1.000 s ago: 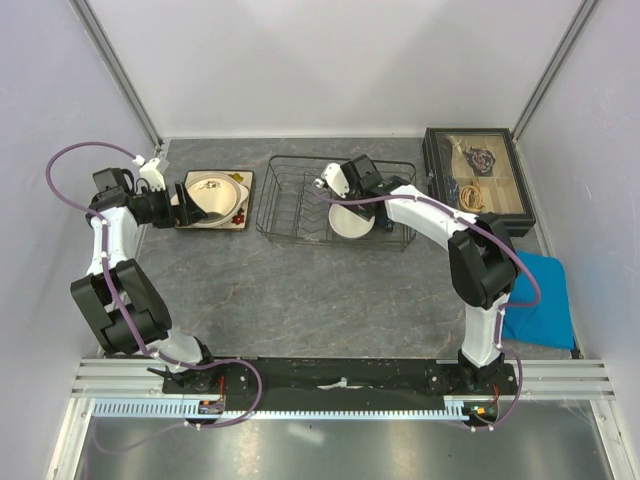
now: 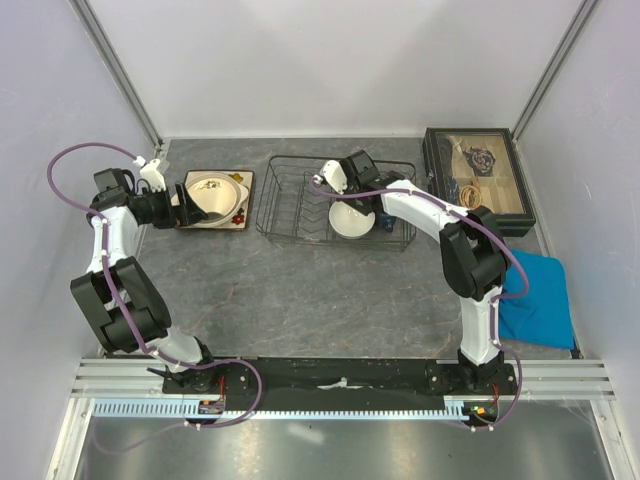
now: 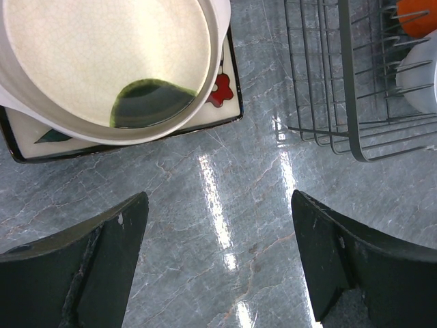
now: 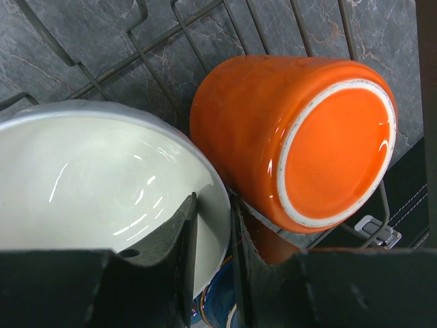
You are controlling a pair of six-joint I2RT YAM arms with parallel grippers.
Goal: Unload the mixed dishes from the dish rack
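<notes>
In the dish rack (image 2: 290,238) a white bowl (image 2: 350,222) leans with its inside facing up. Beside its rim lies an orange cup (image 4: 328,157), tipped with its base showing. My right gripper straddles the bowl's rim, one finger inside the bowl and the other outside, between rim and cup. The fingers are a small gap apart with the rim between; whether they press on it is unclear. My left gripper stands open over bare table, nothing between its fingers. Ahead of it, a large white dish (image 3: 116,55) holds a dark green-edged piece.
The white dish rests on a flower-patterned tray (image 3: 229,109). Blue-rimmed ware (image 4: 220,297) lies below the bowl's rim. A lidded black box (image 2: 480,180) and blue cloth (image 2: 535,300) are at the right. The table's middle front is clear.
The right forearm and elbow have shifted slightly to the left, while the right gripper stays at the bowl. The left arm and the dishes look unchanged.
</notes>
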